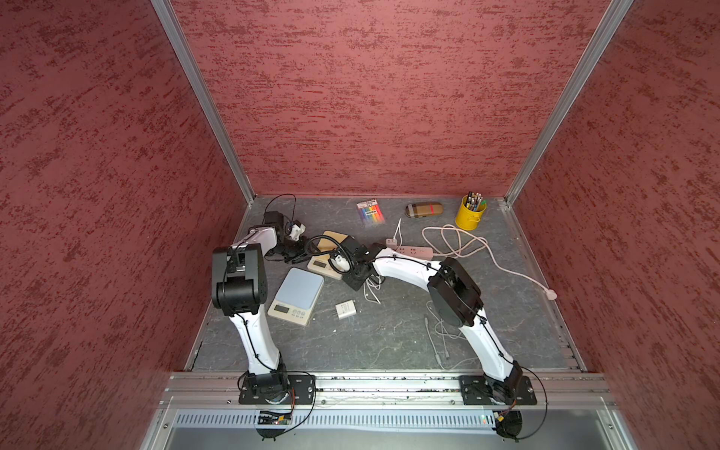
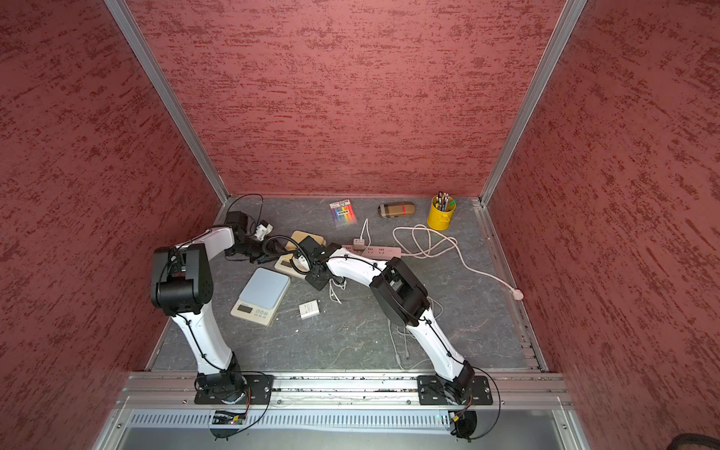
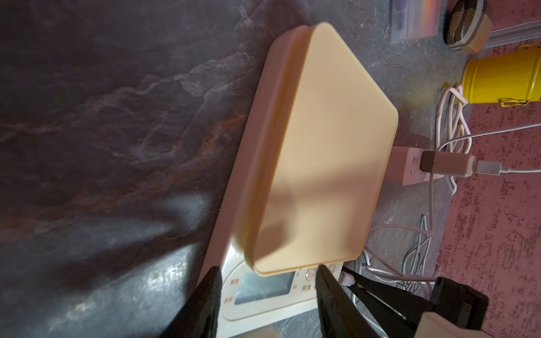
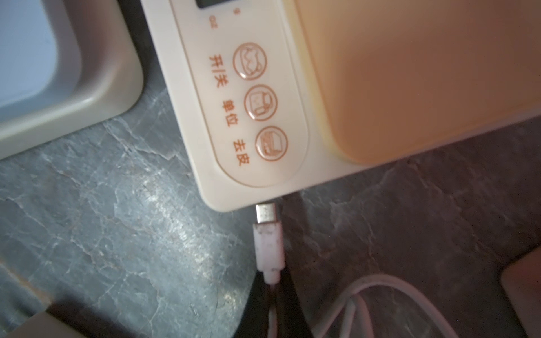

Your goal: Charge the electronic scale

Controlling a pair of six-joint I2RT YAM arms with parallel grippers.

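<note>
The cream scale (image 3: 326, 163) with a yellowish top lies on the table, its display panel facing the front. A white cable plug (image 4: 268, 246) points at the scale's side edge beside the buttons. Some of its metal tip (image 4: 266, 213) shows outside the edge; whether the tip's end sits in a port is hidden. My right gripper is shut on the cable just behind the plug. On the scale's other side my left gripper stands open, fingers spread over the display end with nothing gripped. Contact with the scale cannot be made out.
A blue-topped scale (image 1: 298, 288) lies in front, near a white box-shaped adapter (image 1: 345, 309). Behind the right arm is a power strip (image 1: 414, 252) with a charger (image 3: 448, 163) plugged in. Loose cables (image 1: 442, 337) lie front right.
</note>
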